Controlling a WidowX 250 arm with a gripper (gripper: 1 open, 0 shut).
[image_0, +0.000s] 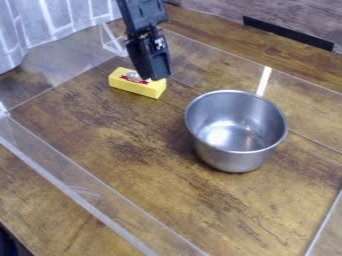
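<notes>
A yellow block (140, 89) with a red and white marking lies on the wooden table, left of centre. My dark gripper (150, 68) hangs just above it and partly covers its back; whether the fingers touch it or how wide they stand is unclear. A steel bowl (235, 145) sits to the right, apart from the block.
Pale strips run along the edges of the wooden table (120, 190). A crumpled translucent sheet (34, 30) is at the back left. The front and left of the table are otherwise clear.
</notes>
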